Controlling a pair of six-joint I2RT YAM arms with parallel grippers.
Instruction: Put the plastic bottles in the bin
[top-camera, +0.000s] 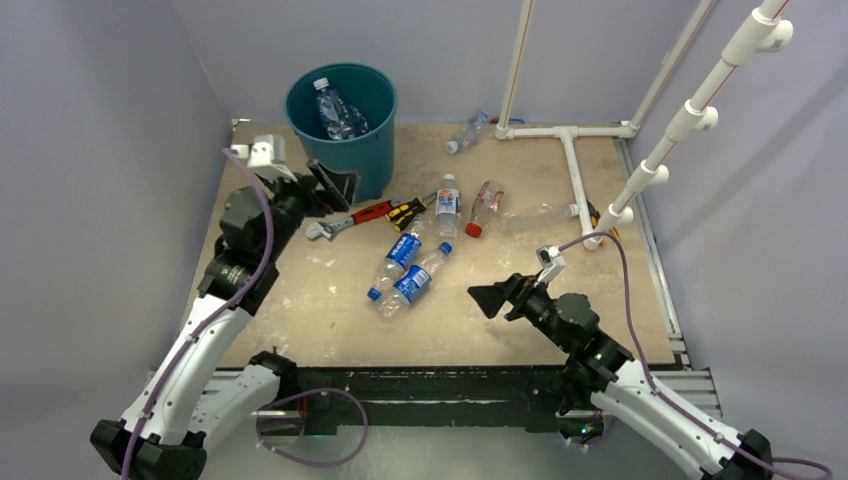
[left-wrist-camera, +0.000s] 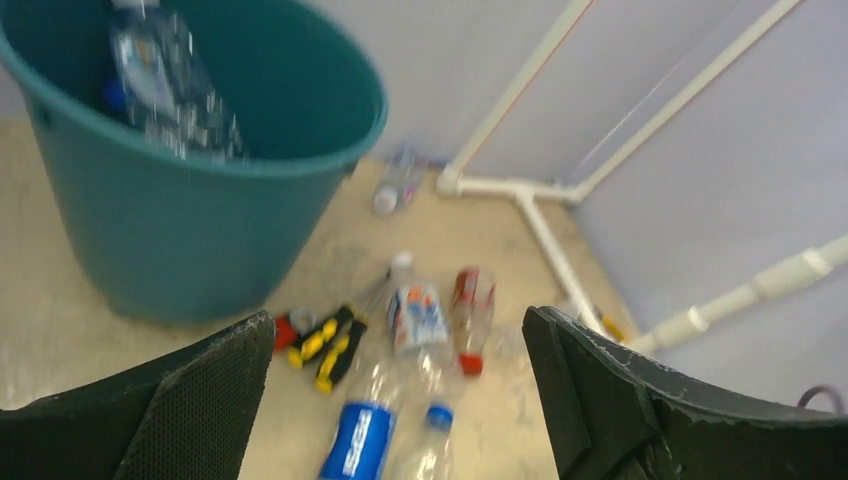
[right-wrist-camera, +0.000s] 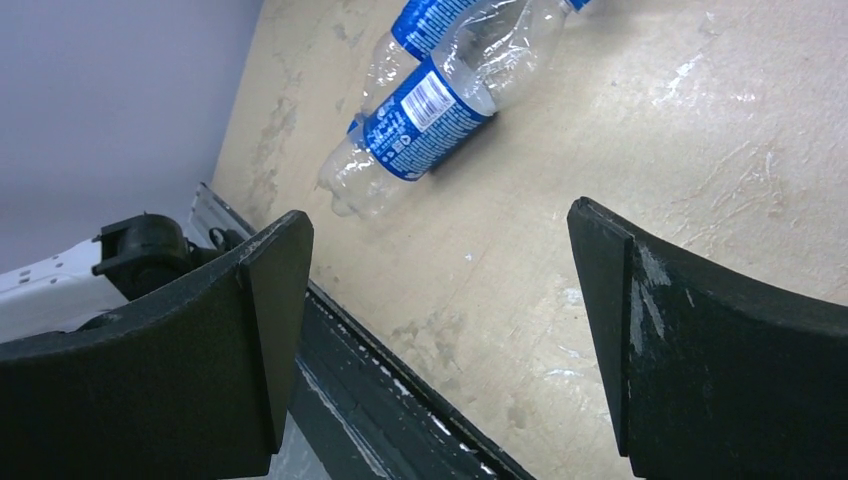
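A teal bin (top-camera: 345, 160) at the back left holds clear bottles (top-camera: 335, 108). My left gripper (top-camera: 330, 195) stands open just in front of it, empty. Two blue-labelled bottles (top-camera: 405, 250) lie mid-table; behind them are a labelled bottle (top-camera: 447, 205), a red-capped bottle (top-camera: 485, 208), a clear bottle (top-camera: 535, 218) and a small bottle (top-camera: 467, 132) at the back. My right gripper (top-camera: 496, 298) is open and empty low at the front right, with the blue-labelled bottles beyond its fingers in the right wrist view.
An adjustable wrench (top-camera: 340, 225) and yellow-handled tools (top-camera: 405, 212) lie in front of the bin. White pipes (top-camera: 570, 160) frame the back and right. The table's front middle and left are fairly clear.
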